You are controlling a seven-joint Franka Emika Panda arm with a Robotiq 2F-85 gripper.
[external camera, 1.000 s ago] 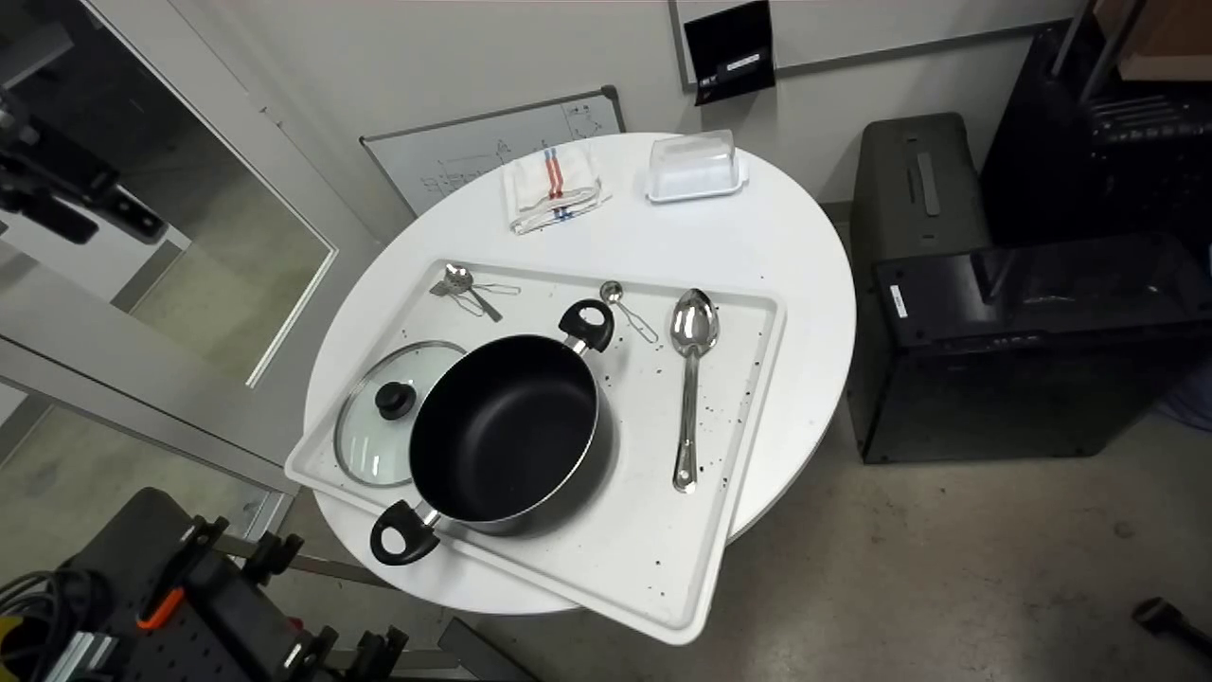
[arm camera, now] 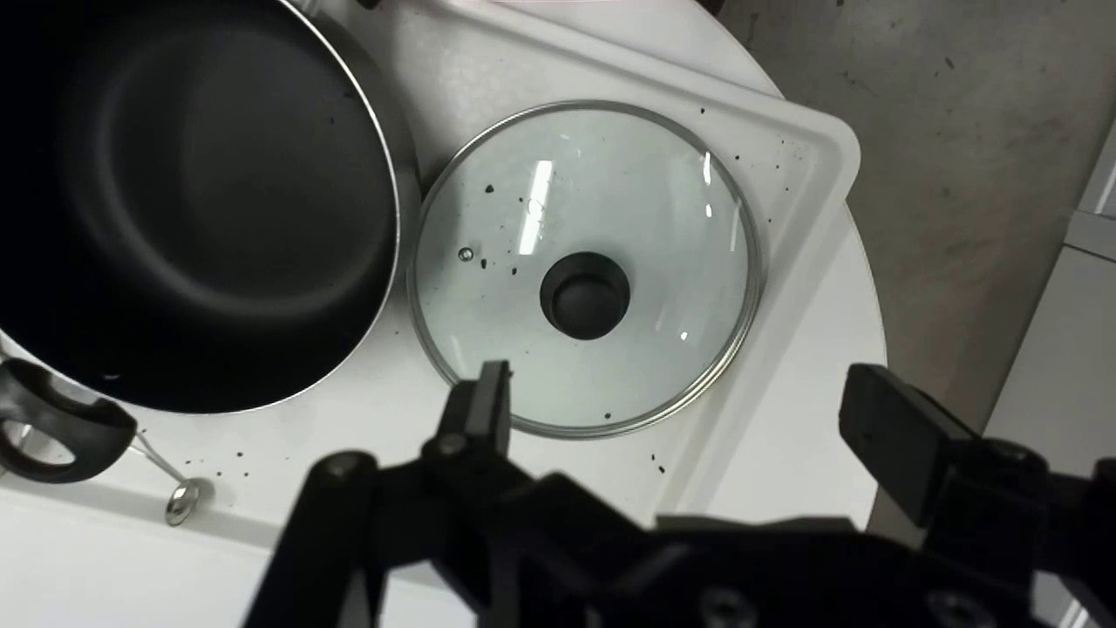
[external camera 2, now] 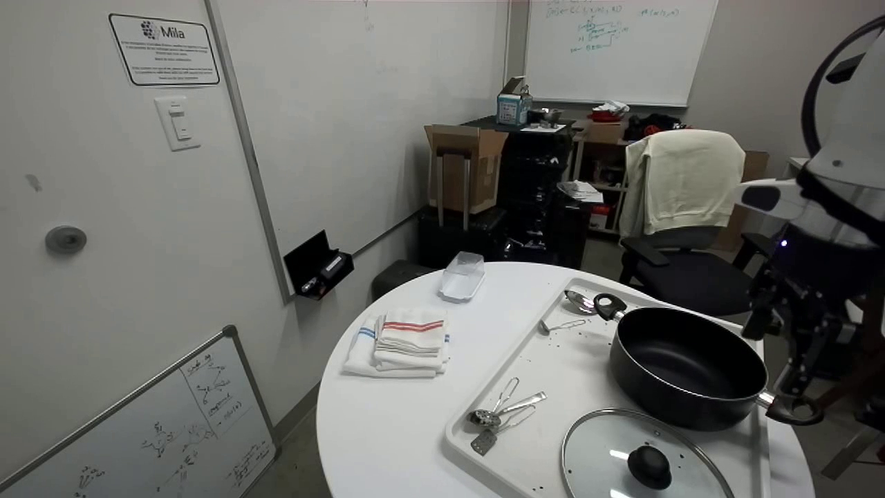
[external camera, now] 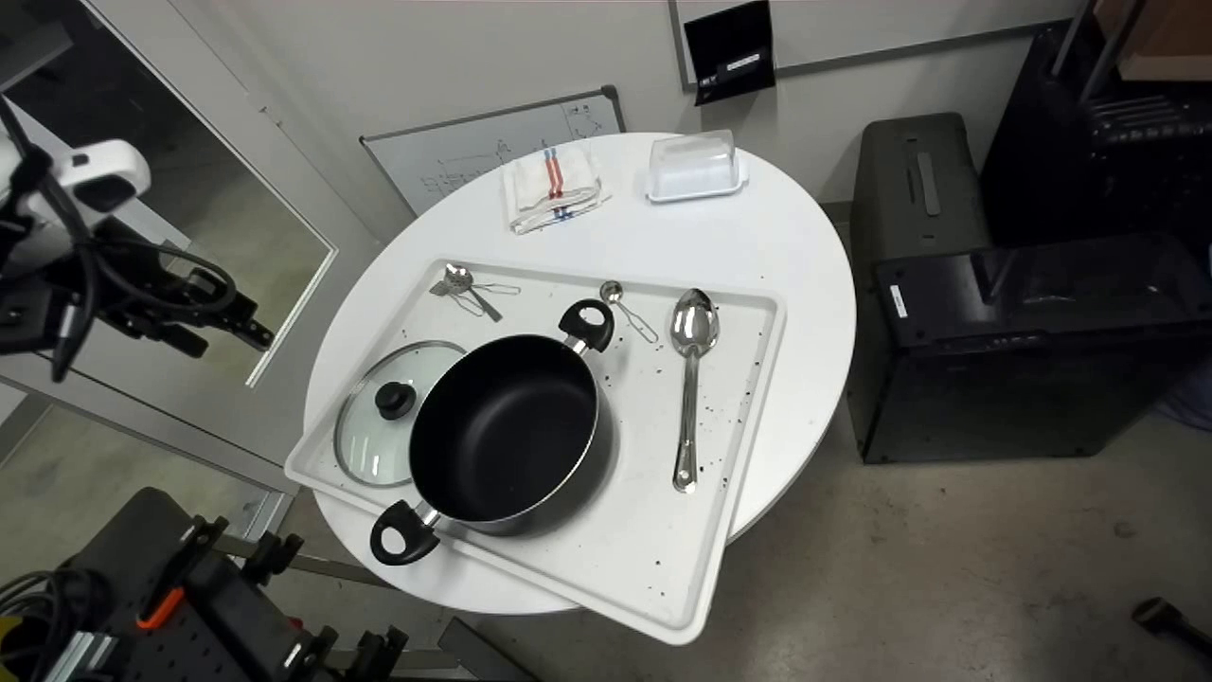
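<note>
My gripper is open, its fingers wide apart and nothing between them. In exterior view 1 the gripper (external camera: 231,339) hangs at the left, clear of the round table. A glass lid (arm camera: 649,199) with a black knob (arm camera: 585,296) lies on the tray (external camera: 619,580), knob upward, below and ahead of my fingers in the wrist view. Right beside it stands a black two-handled pot (external camera: 506,426), uncovered, its inside looking empty. Whether the lid's edge touches the pot cannot be told.
A large metal spoon (external camera: 688,386) and a small ladle (external camera: 614,294) lie on the tray, with several small utensils (external camera: 460,279) at its far left corner. Behind the tray are folded towels (external camera 2: 402,344) and a clear-lidded dish (external camera 2: 462,278). Bare tray shows around the spoon.
The arm has come further into exterior view 1, with the gripper shifted right and down toward the table's left side. Everything on the table stays where it was.
</note>
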